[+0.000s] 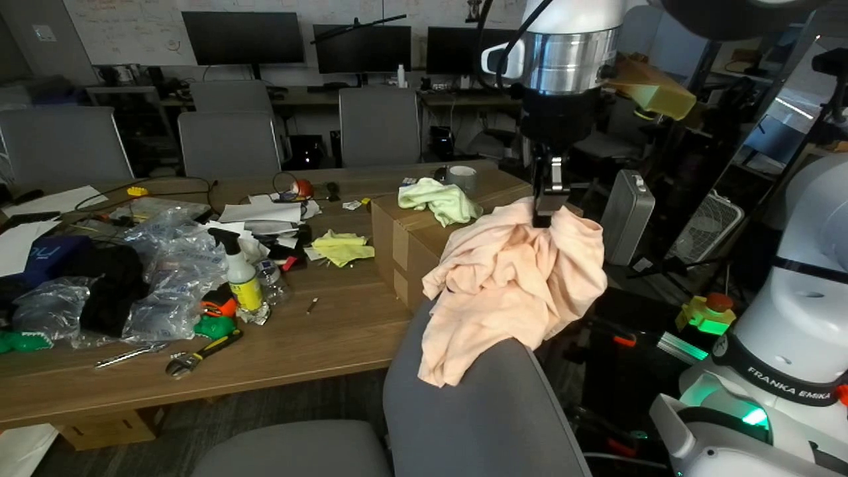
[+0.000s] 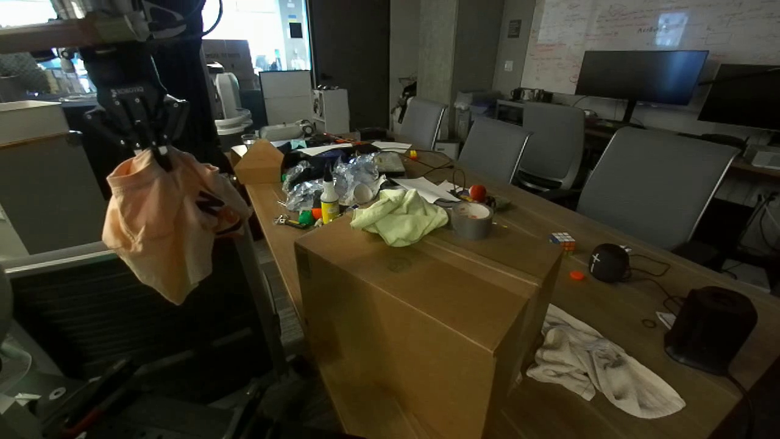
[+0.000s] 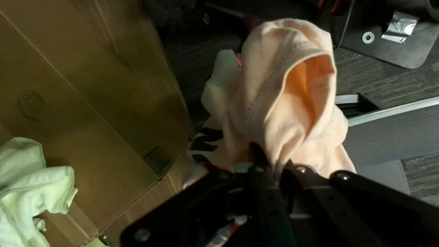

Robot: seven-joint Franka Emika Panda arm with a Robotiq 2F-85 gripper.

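A peach-coloured cloth garment [image 1: 509,278] with dark lettering hangs bunched from my gripper [image 1: 548,214], which is shut on its upper part. In exterior view 1 its lower folds overlap the top of a grey chair back [image 1: 493,397]; whether they bear on it I cannot tell. Exterior view 2 has the garment [image 2: 164,227] at the left, beneath the gripper [image 2: 162,155] and clear of the cardboard box. From the wrist, a hem opening of the garment [image 3: 288,94] shows ahead of the dark fingers, and cloth hides the pinched spot.
On the table a large cardboard box [image 2: 409,314] bears a pale green cloth [image 2: 400,217] and a roll of grey tape [image 2: 471,219]. A spray bottle [image 1: 242,274], plastic bags and tools crowd the table's left. A whitish cloth [image 2: 596,366] lies beyond the box.
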